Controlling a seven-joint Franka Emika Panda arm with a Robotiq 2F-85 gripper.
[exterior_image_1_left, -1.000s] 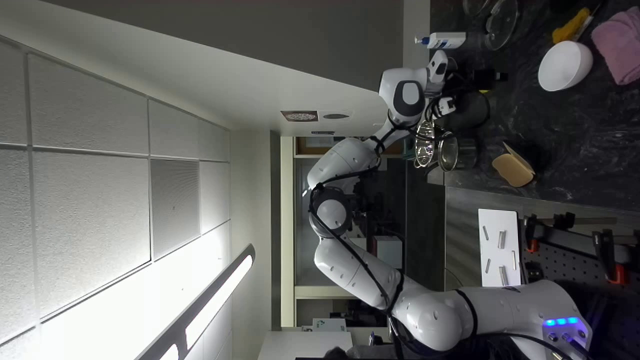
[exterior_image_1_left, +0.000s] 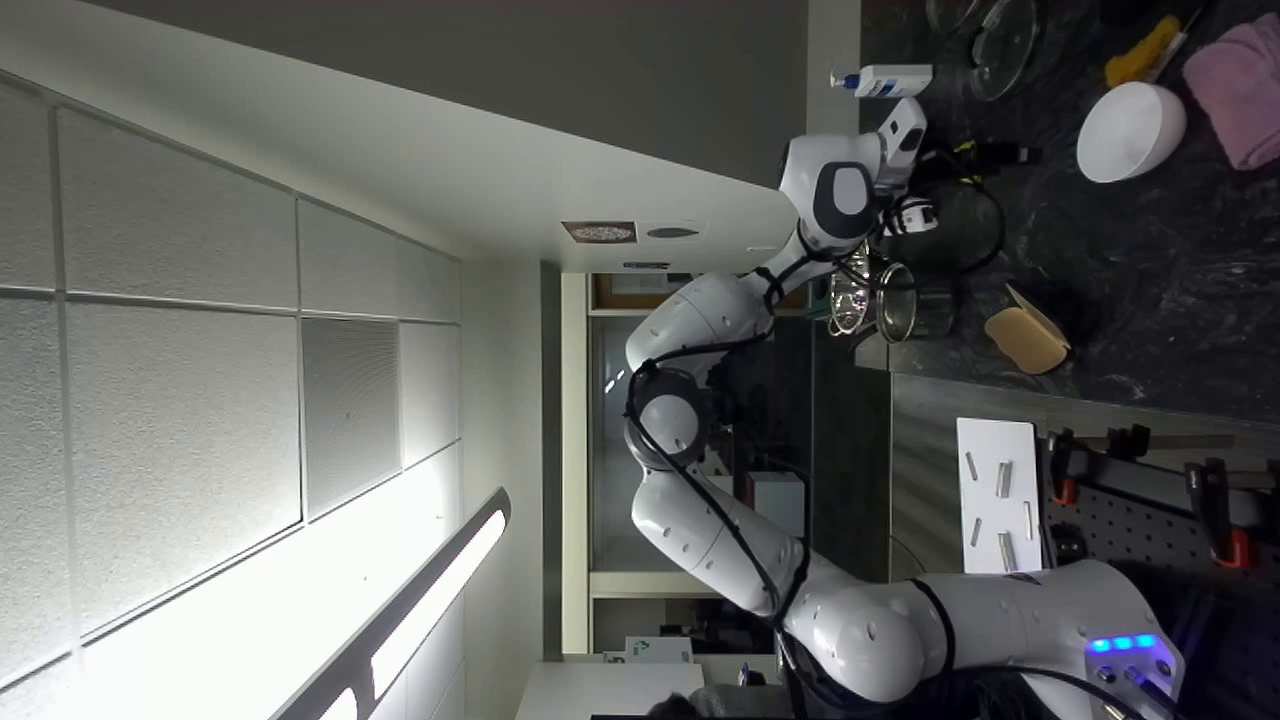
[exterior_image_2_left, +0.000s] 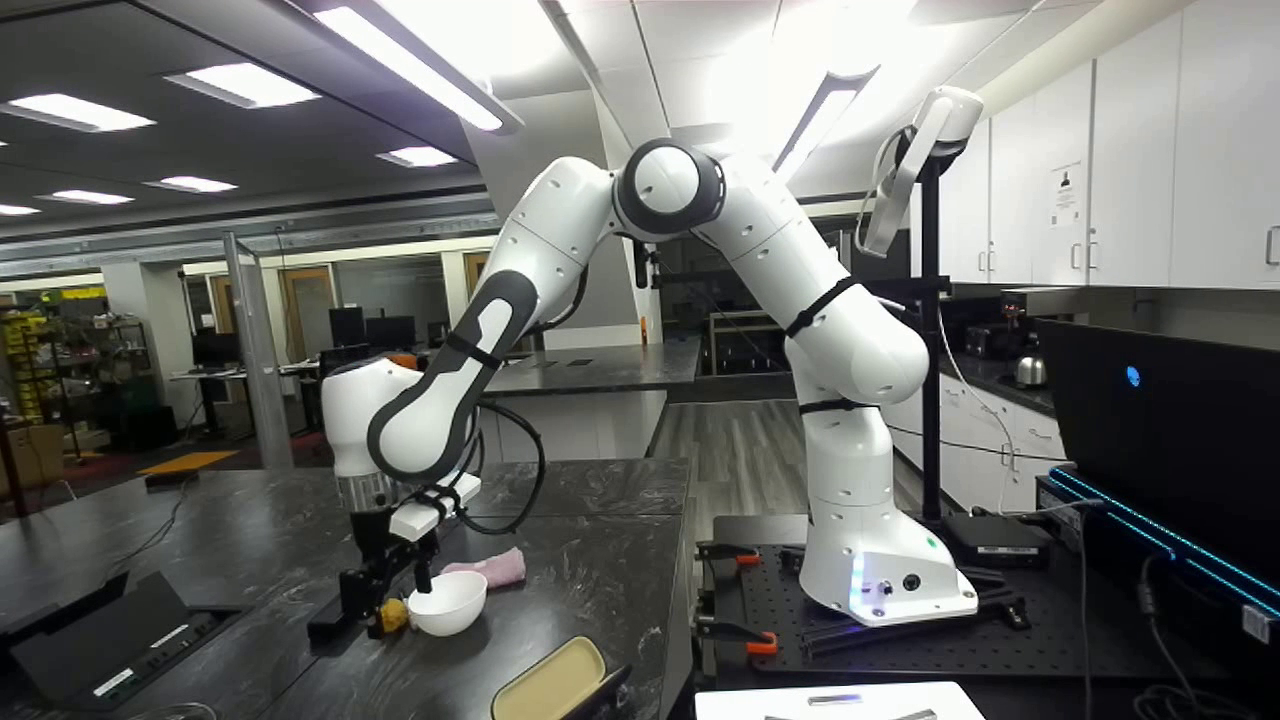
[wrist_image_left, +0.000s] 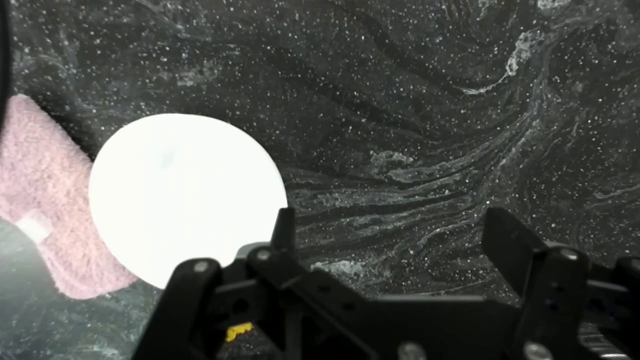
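My gripper is open, its two black fingers (wrist_image_left: 283, 231) spread wide over bare dark countertop. A white bowl (wrist_image_left: 186, 192) lies to the left in the wrist view, its edge partly behind one finger. Above the counter, the gripper (exterior_image_1_left: 1020, 154) points down in exterior view 1, apart from the bowl (exterior_image_1_left: 1130, 132). Beside the bowl are a pink towel (exterior_image_1_left: 1242, 90) and a yellow item (exterior_image_1_left: 1140, 54). Only a scrap of the yellow item (wrist_image_left: 238, 331) shows behind the gripper body in the wrist view.
A tan open container (exterior_image_1_left: 1026, 336) sits near the counter edge. Metal pots (exterior_image_1_left: 897, 300), a white pump bottle (exterior_image_1_left: 894, 80) and a glass lid (exterior_image_1_left: 1003, 48) also stand on the counter. A white board with metal pieces (exterior_image_1_left: 996, 480) lies nearer the arm's base. Counter between bowl and container is clear.
The arm has lowered, bringing the gripper closer to the counter. The bowl, towel, yellow item and tan container have not moved.
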